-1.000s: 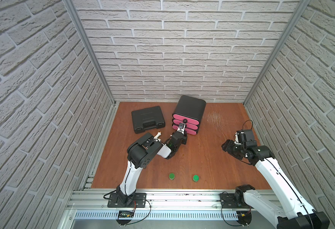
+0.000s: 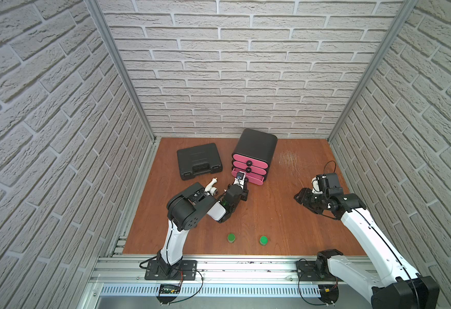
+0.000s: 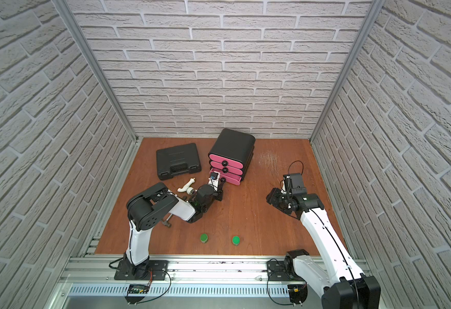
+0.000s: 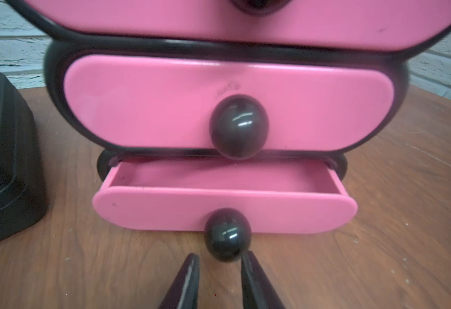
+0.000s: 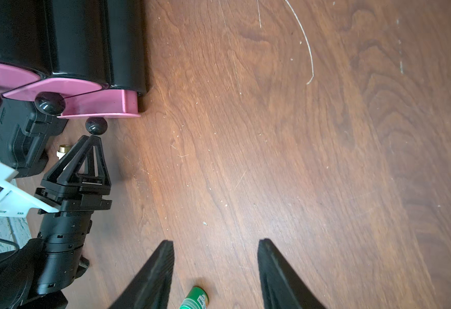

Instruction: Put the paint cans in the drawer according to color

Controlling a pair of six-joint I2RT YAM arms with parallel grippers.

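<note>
In the left wrist view the bottom pink drawer [image 4: 148, 206] is pulled partly out and looks empty inside where visible; the two drawers above are closed. My left gripper is at its black knob [image 4: 227, 231]; whether it grips the knob is hard to tell. Two green paint cans [image 2: 231, 238] [image 2: 263, 240] stand near the table's front edge. My right gripper hangs open over bare table, right of the drawer unit, nothing between its fingers.
A black case [image 2: 199, 160] lies left of the drawer unit [image 2: 256, 141]. White objects [image 3: 186, 185] lie beside my left arm. The table's right and centre are largely clear.
The bottom drawer has come out toward the front as my left gripper moved back toward the front-left. My right arm has shifted slightly left.
</note>
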